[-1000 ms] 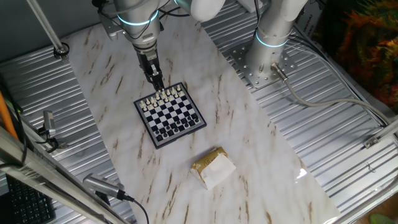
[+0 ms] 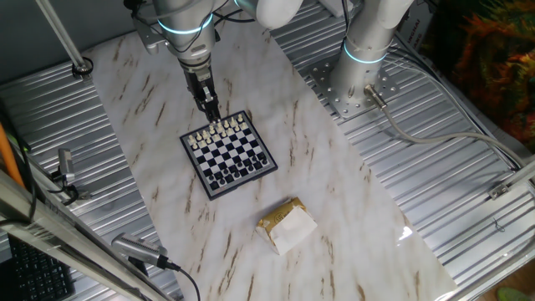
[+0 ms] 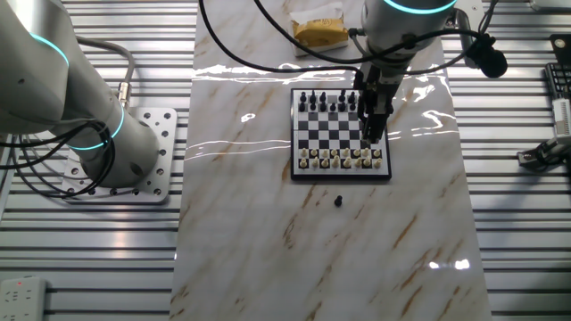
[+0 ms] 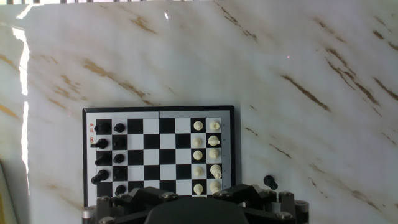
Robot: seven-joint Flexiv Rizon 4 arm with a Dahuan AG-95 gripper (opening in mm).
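Observation:
A chessboard [image 2: 229,154] with a black border lies flat on the marble-patterned table. White pieces [image 4: 214,141] stand in two rows along one side, black pieces [image 4: 102,143] along the opposite side, and the middle squares are bare. One black piece [image 3: 338,201] rests off the board, past the white side; the wrist view also shows this loose piece [image 4: 270,182], near the right finger. My gripper [image 2: 212,118] hangs above the board's white edge in exterior view 1. In the wrist view its fingers [image 4: 301,211] are spread wide, the gripper open, with nothing seen held. Its body hides the board's near part there.
A gold and white packet [image 2: 287,226] sits on the table beyond the black side. Black cables [image 3: 294,67] cross exterior view 2 in front of the arm. Beyond the loose piece, the table [image 3: 312,267] is clear.

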